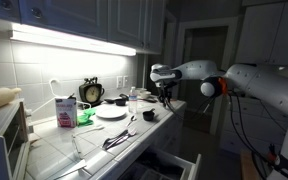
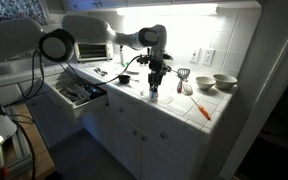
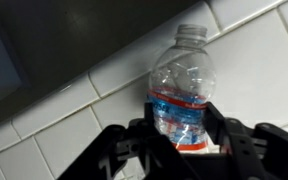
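In the wrist view, a clear plastic bottle [image 3: 182,75] with a blue and red label stands between the two black fingers of my gripper. The fingers flank the label from both sides; whether they press on it is hard to make out. The bottle's neck points toward the top of the view. From exterior view 2, my gripper [image 2: 152,88] is low over the white tiled counter, near its front edge. Exterior view 1 has my gripper [image 1: 165,98] at the counter's far end, with the bottle too small to make out.
To the right of the gripper in exterior view 2 are bowls [image 2: 224,81], hanging-style utensils [image 2: 183,74] and an orange-handled tool [image 2: 203,111]. An open drawer [image 2: 79,101] juts out beneath the arm. A white plate [image 1: 111,111] and another bottle [image 1: 133,101] stand farther along the counter.
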